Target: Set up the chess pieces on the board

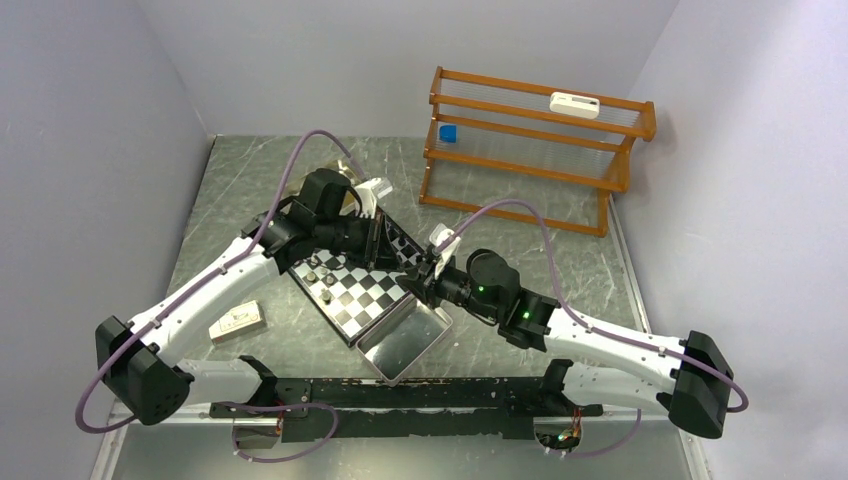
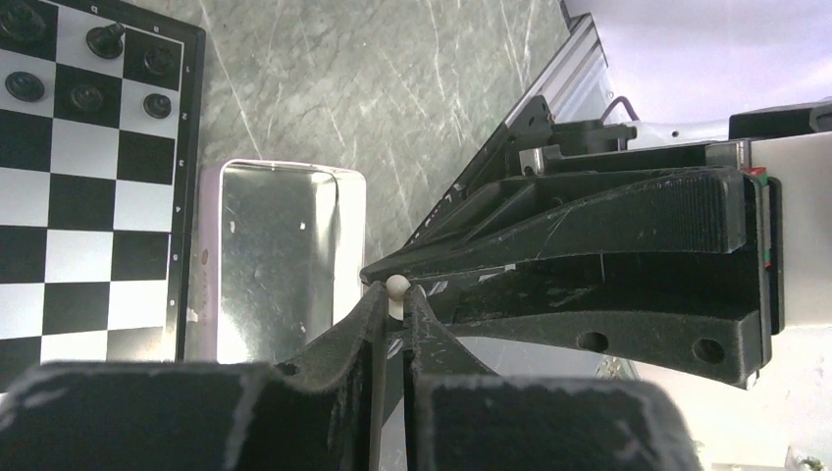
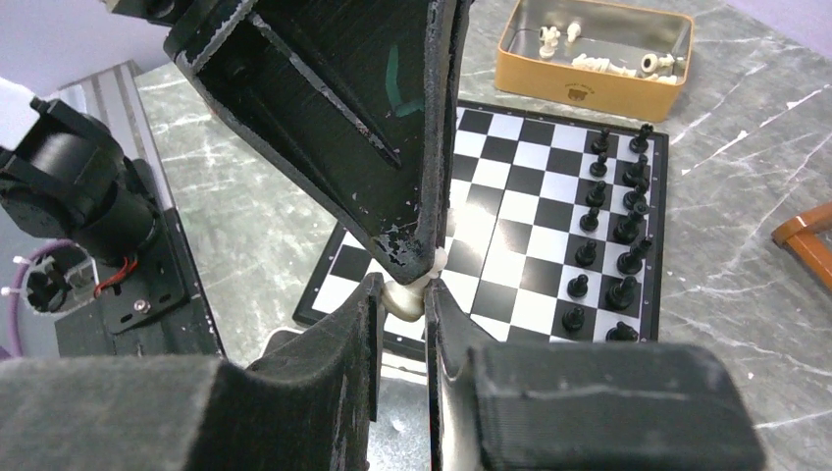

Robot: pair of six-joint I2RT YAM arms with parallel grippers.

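Both grippers meet above the chessboard (image 1: 355, 300). A white chess piece (image 2: 397, 287) sits between the fingertips of my left gripper, with my right gripper's fingers touching it from the side. In the right wrist view the white piece (image 3: 402, 300) is between the fingertips of my right gripper, with the other gripper's fingers over it. Both grippers are shut on it. Black pieces (image 3: 628, 263) stand in rows along one side of the board (image 3: 530, 235); a few pale pieces show on it in the top view.
An empty metal tray (image 1: 405, 340) lies beside the board. A tan box (image 3: 589, 78) holds several white pieces. A wooden rack (image 1: 530, 150) stands at the back right, and a small pale box (image 1: 237, 320) lies front left.
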